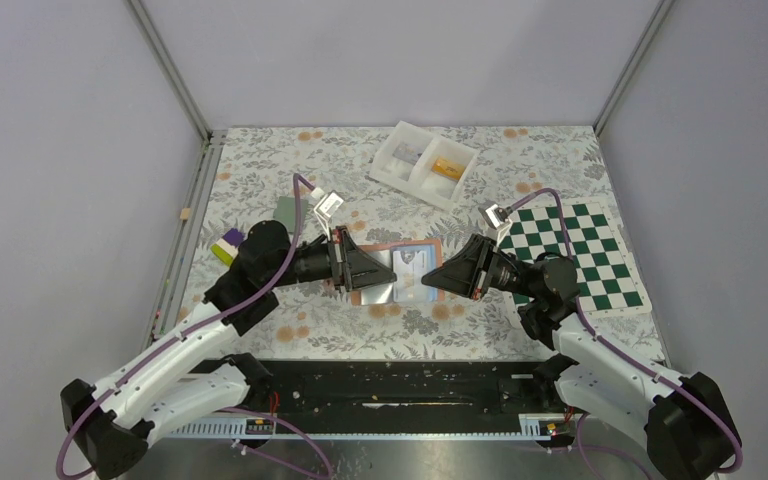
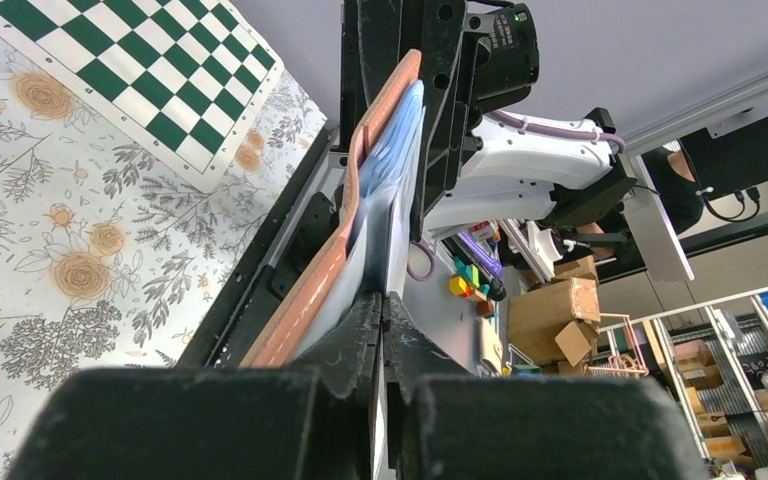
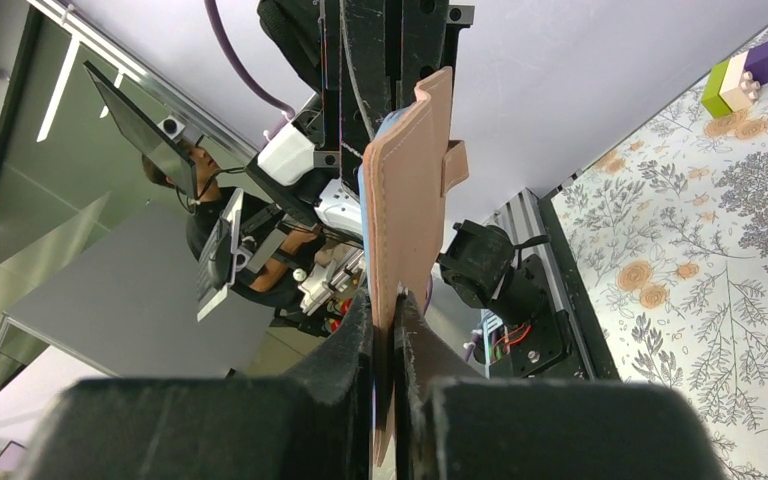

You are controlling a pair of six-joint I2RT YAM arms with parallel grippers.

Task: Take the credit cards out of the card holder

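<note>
The card holder [image 1: 441, 246], tan leather outside, is held open in mid-air with its clear bluish sleeves facing up in the top view. My right gripper is shut on the card holder [image 3: 408, 190], its cover running down between the fingers. In the left wrist view, pale sleeves [image 2: 388, 185] and the leather cover [image 2: 345, 235] stand edge-on. There, my left gripper is shut with its tips at the sleeves' thin edge; whether a sleeve or card is pinched, I cannot tell. A white card-like piece [image 1: 418, 268] shows in the sleeves.
A two-part white tray [image 1: 422, 172] stands at the back, a yellow item [image 1: 448, 168] in its right compartment. To the right lies a green checkered board [image 1: 585, 255]; toy blocks [image 1: 226, 246] sit at the left. The table front [image 1: 400, 340] is clear.
</note>
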